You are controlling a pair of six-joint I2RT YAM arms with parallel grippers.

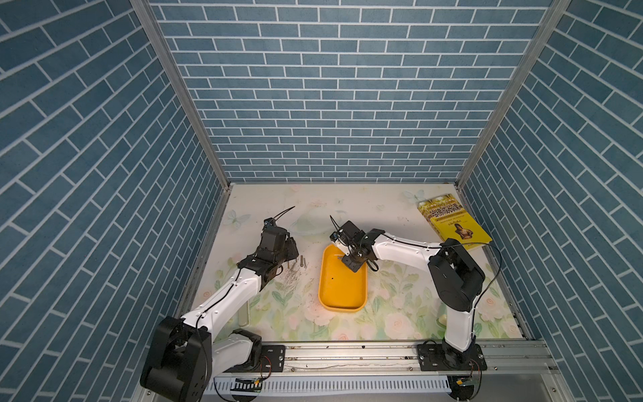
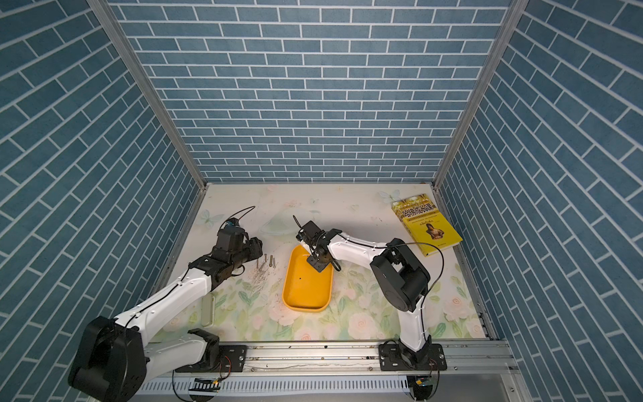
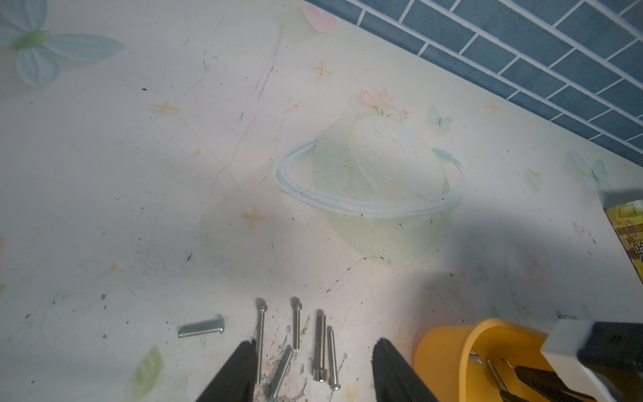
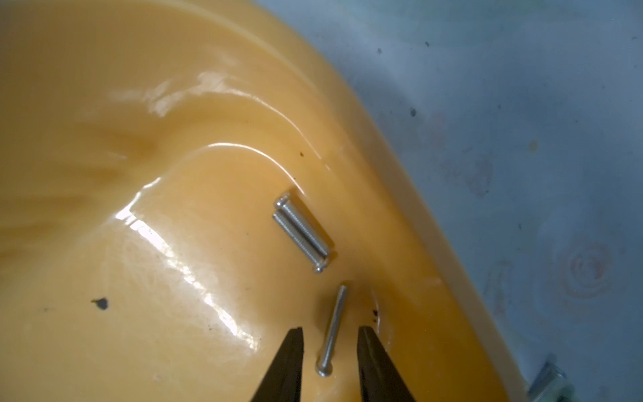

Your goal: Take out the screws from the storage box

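Observation:
The storage box is an open orange tray (image 1: pixel 343 294) in the middle of the table. Inside it, in the right wrist view, two short silver screws (image 4: pixel 301 231) lie side by side, and a longer thin screw (image 4: pixel 333 331) lies apart from them. My right gripper is open over the box, with the thin screw appearing in the gap between its fingers but not gripped. On the table left of the box lie several loose screws (image 3: pixel 321 345). My left gripper stands open above these, with nothing held.
A yellow book (image 1: pixel 455 219) rests at the back right. Near the front left lies a pale flat strip (image 2: pixel 207 309). The back of the table is bare between the left gripper and the book. A small dark speck (image 4: pixel 100 303) marks the box floor.

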